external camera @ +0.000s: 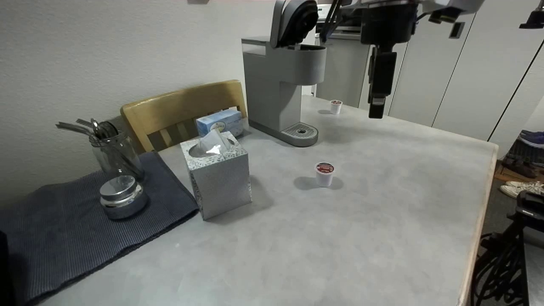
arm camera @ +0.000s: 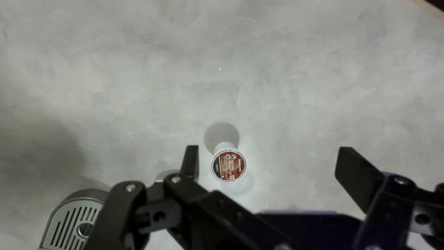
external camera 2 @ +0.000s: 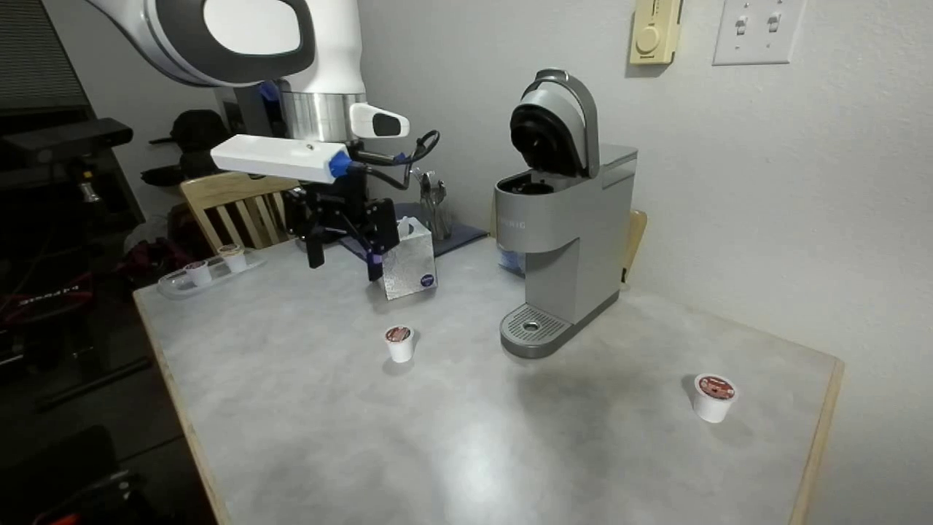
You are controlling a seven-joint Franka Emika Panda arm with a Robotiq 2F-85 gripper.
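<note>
A white coffee pod with a red lid (external camera: 324, 175) stands upright mid-table. A second red-lidded pod (external camera 2: 714, 399) stands past the grey coffee maker (external camera 2: 573, 227), whose lid is raised. Above the table hangs my gripper (external camera 2: 345, 261), open and empty. From the wrist, a red-lidded pod (arm camera: 228, 165) appears below the gripper, nearer the left finger (arm camera: 191, 160) than the right and well apart from both in height. The coffee maker's drip tray (arm camera: 75, 223) shows at lower left there.
A tissue box (external camera: 224, 178) and a blue box (external camera: 220, 122) stand left of the coffee maker. A dark mat (external camera: 92, 224) carries a utensil jar (external camera: 114, 155) and a metal-lidded jar (external camera: 122, 196). More pods sit on a clear tray (external camera 2: 184, 284). The table's front is bare.
</note>
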